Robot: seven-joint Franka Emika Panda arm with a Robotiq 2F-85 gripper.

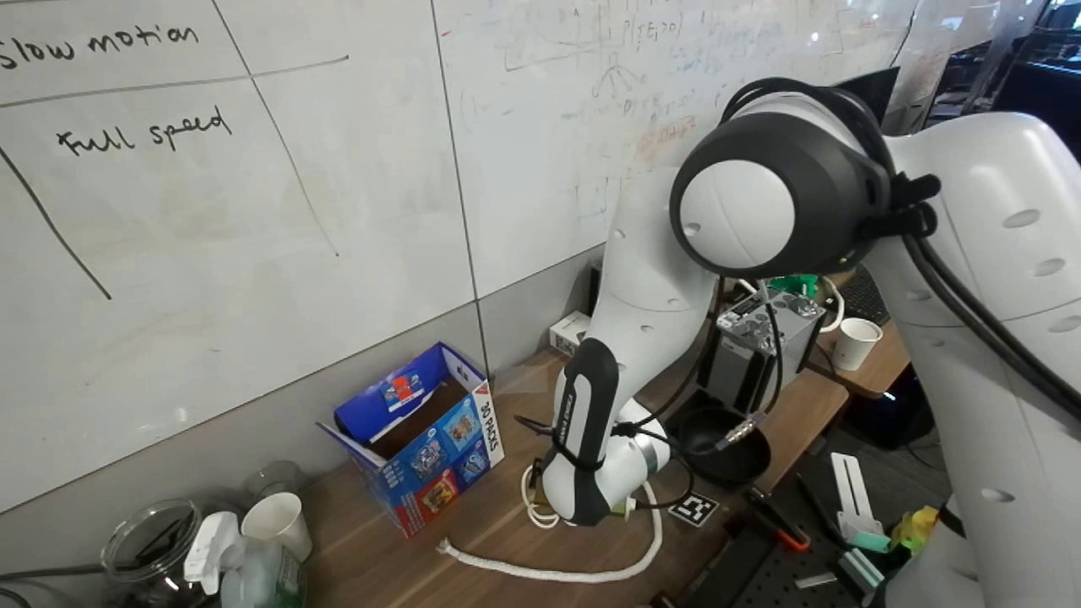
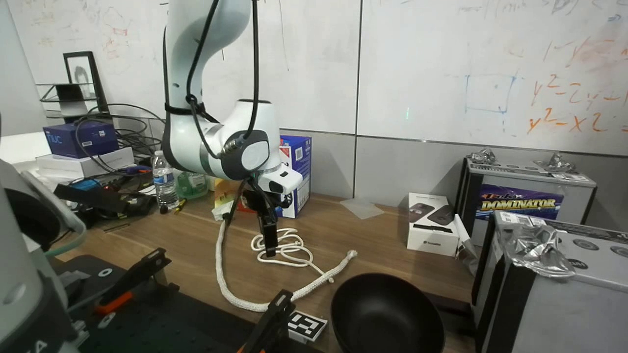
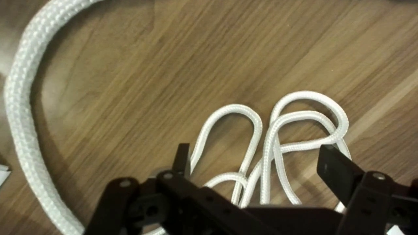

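A thick white rope [image 2: 222, 259] curves across the wooden table, and a thinner white cord [image 2: 288, 250] lies tangled in loops inside its bend. Directly over the loops, my gripper points down with its fingers wide apart. In the wrist view the thin cord [image 3: 306, 147] shows in the space between the black fingers, beneath them; nothing is gripped. One finger overlaps the edge of a loop in that view, and I cannot tell whether they touch. In exterior view 1 the arm covers most of the cord and the fingers.
A blue snack box [image 1: 431, 456] stands open against the whiteboard. A black bowl [image 2: 386, 317] sits near the front edge, by a printed marker [image 2: 306, 325]. Batteries [image 2: 544, 273] and a white phone box [image 2: 432, 223] occupy the right. Bare tabletop lies between the cord and the phone box.
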